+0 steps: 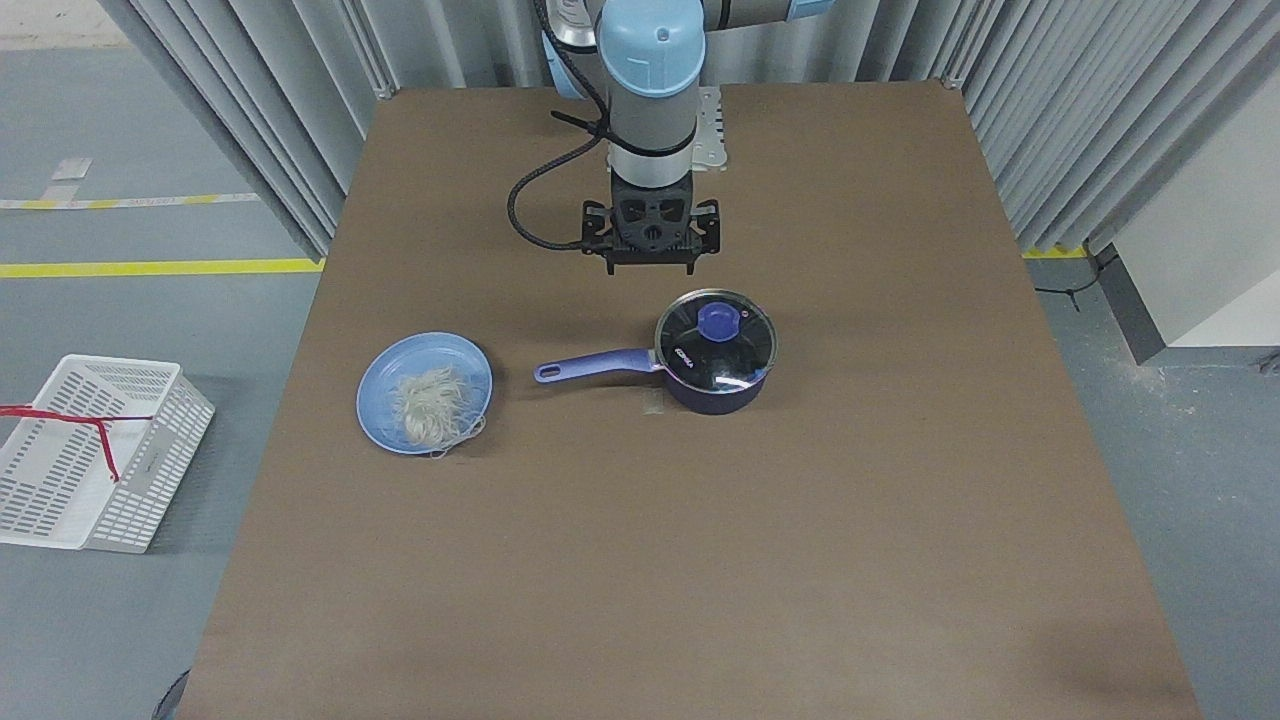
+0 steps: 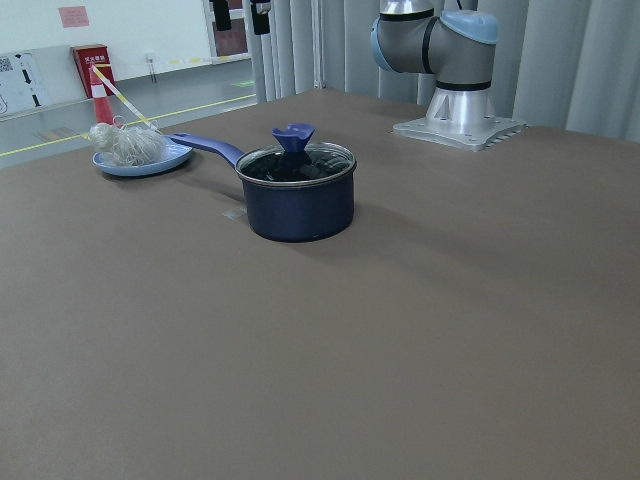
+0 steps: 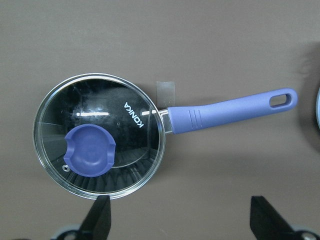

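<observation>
A dark blue saucepan [image 2: 298, 210] with a glass lid, purple knob [image 1: 719, 320] and purple handle [image 3: 225, 111] sits on the brown table. Left of it in the front view is a blue plate [image 1: 384, 354] holding a tangle of white noodle-like strands [image 1: 432, 404]. My gripper is open, its two black fingers at the bottom of the wrist view, empty, with the pan below. In the left view only dark finger tips show at the top, above the table.
The front and right side of the table [image 1: 840, 540] are clear. The robot's base stands at the back. A white basket [image 1: 168, 480] lies on the floor to the left, off the table.
</observation>
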